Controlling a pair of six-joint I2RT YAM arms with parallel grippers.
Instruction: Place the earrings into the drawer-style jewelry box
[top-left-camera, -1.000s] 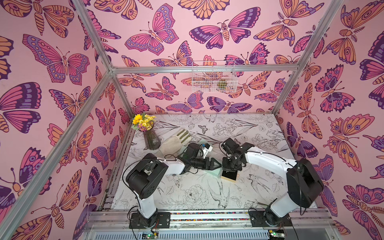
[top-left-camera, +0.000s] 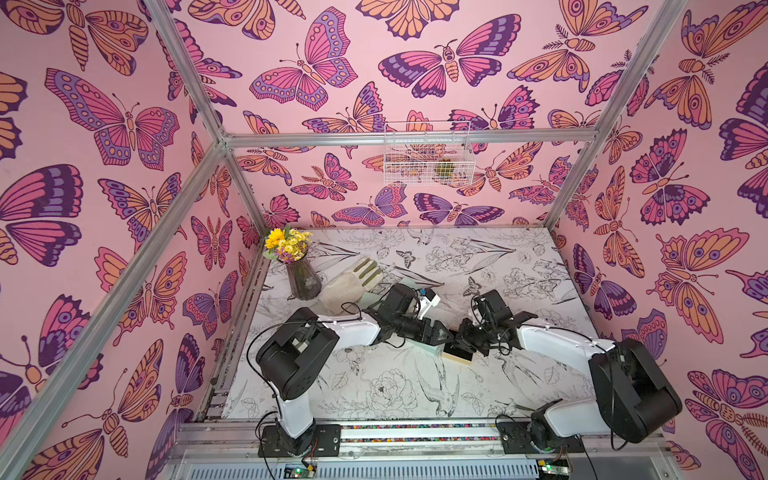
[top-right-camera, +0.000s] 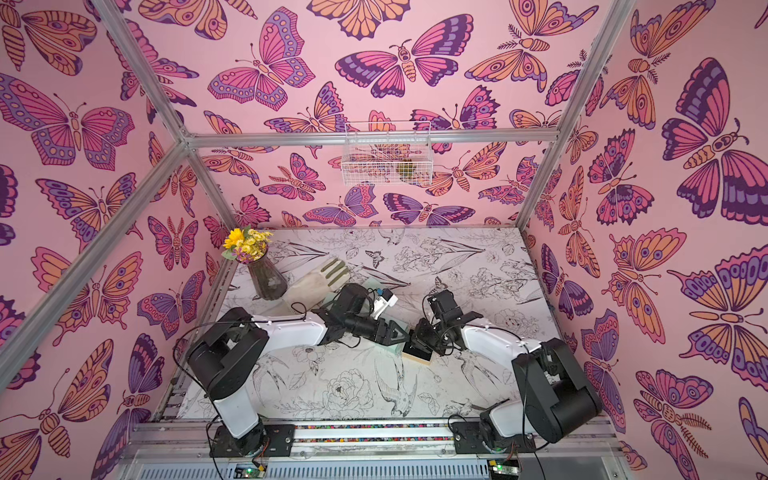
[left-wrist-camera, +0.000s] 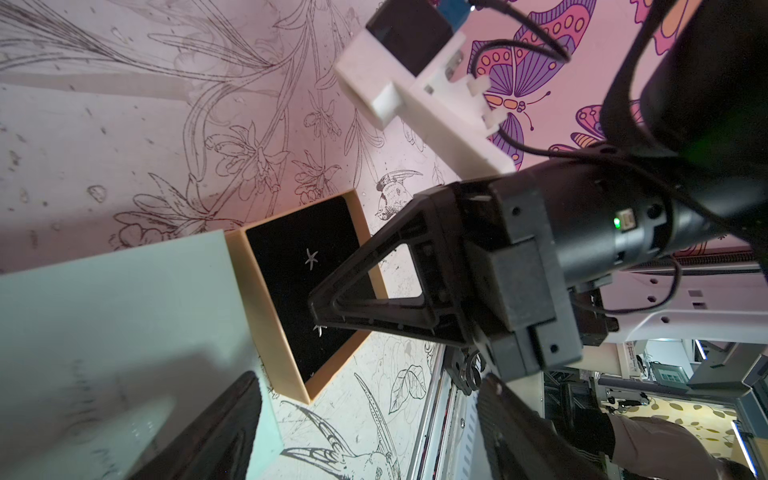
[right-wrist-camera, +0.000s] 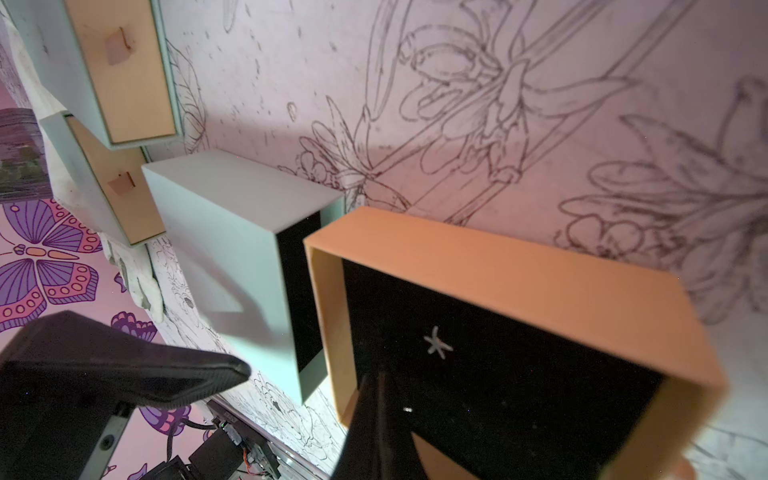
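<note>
A tan drawer (right-wrist-camera: 496, 248) with a black lining is pulled out of its mint box sleeve (left-wrist-camera: 120, 344), its edge close beside the sleeve's open end. One small starfish-shaped earring (left-wrist-camera: 312, 258) lies on the lining; another small pale piece (left-wrist-camera: 319, 329) shows by my right gripper's tip. My right gripper is shut over the drawer, nothing visible between its fingers. My left gripper (top-left-camera: 437, 333) stands at the sleeve with its fingers apart; one dark finger (right-wrist-camera: 160, 376) shows in the right wrist view. Whether it touches the sleeve, I cannot tell.
Two more mint boxes with tan drawer fronts (right-wrist-camera: 128, 88) stand farther back. A pale glove-like cloth (top-left-camera: 342, 293) and a flower vase (top-left-camera: 303, 277) occupy the back left. Table room is clear at the front and back right.
My right arm has drawn back to the right, uncovering the sleeve's end and turning across the drawer. My left gripper has shifted slightly right. The drawer stays about where it was.
</note>
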